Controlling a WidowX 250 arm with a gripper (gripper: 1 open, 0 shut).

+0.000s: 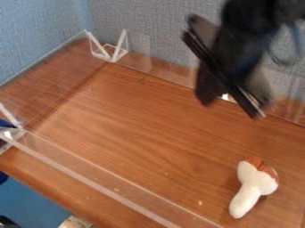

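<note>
A white plush toy (248, 189) with a red-and-white cap, mushroom-like, lies on the wooden table at the lower right. My dark gripper (229, 89), blurred, is raised at the upper right, above and behind the toy and apart from it. It looks shut, with nothing visible between its fingers, though the blur hides detail.
The wooden tabletop (131, 125) is clear in the middle. Transparent walls edge it, with white corner brackets (107, 49) at the back left and another at the left edge. Blue floor shows at the lower left.
</note>
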